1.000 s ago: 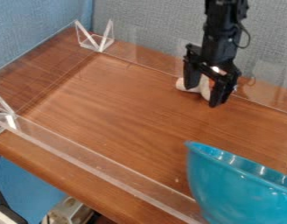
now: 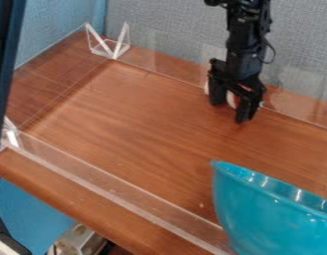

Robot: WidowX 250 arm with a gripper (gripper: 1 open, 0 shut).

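Note:
My black gripper (image 2: 235, 98) hangs down at the back right of the wooden table, open, low over the surface by the rear clear barrier. A pale white object (image 2: 213, 90) shows behind and beside it, mostly hidden by the gripper; I cannot tell what it is.
A large turquoise bowl (image 2: 266, 207) fills the front right. Clear barriers edge the table, with a white frame bracket (image 2: 109, 49) at the back left. The middle and left of the wooden table (image 2: 120, 129) are clear.
The gripper has shifted slightly and now covers more of the white object.

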